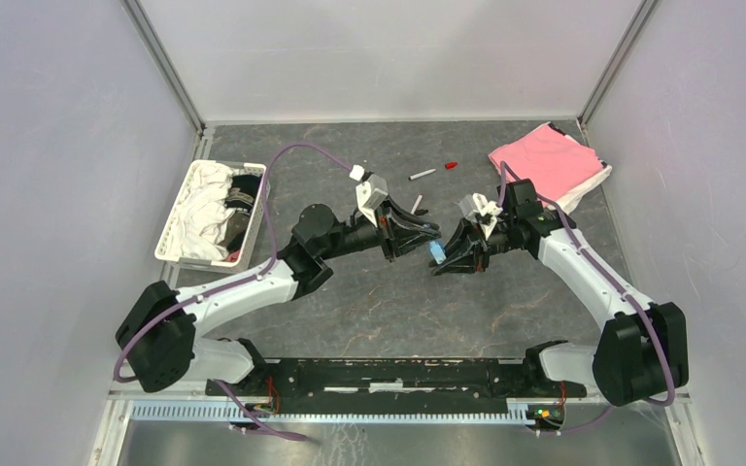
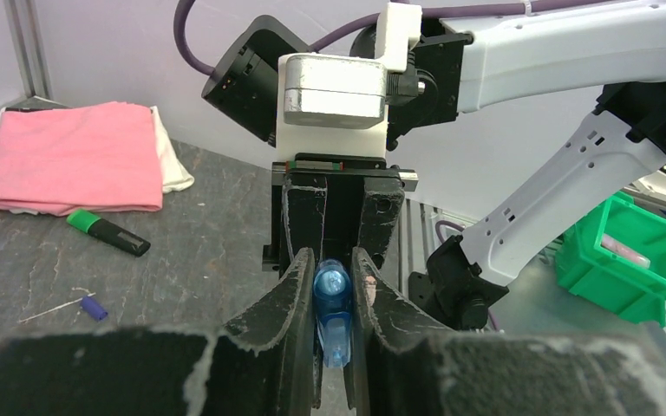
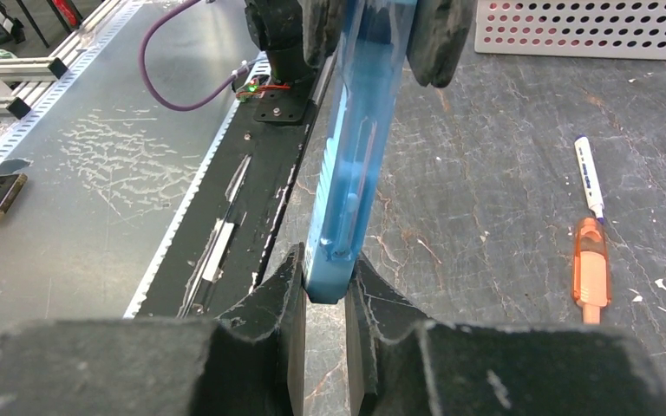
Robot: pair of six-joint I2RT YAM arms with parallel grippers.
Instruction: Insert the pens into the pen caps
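Observation:
A translucent blue pen (image 3: 355, 156) spans my two grippers above the table middle. My left gripper is shut on its upper end, seen end-on in the left wrist view. My right gripper is shut on the other end. Whether pen and cap meet inside the fingers cannot be told. On the table lie a white pen (image 1: 422, 175), a red cap (image 1: 451, 164), a green-capped marker (image 2: 108, 232), a small purple cap (image 2: 94, 308), a white-blue pen (image 3: 589, 178) and an orange piece (image 3: 590, 273).
A white basket (image 1: 172, 228) with cloths stands at the left. Folded pink and white towels (image 1: 544, 160) lie at the back right. The front of the table is clear. A green bin (image 2: 616, 277) is beyond the table's edge in the left wrist view.

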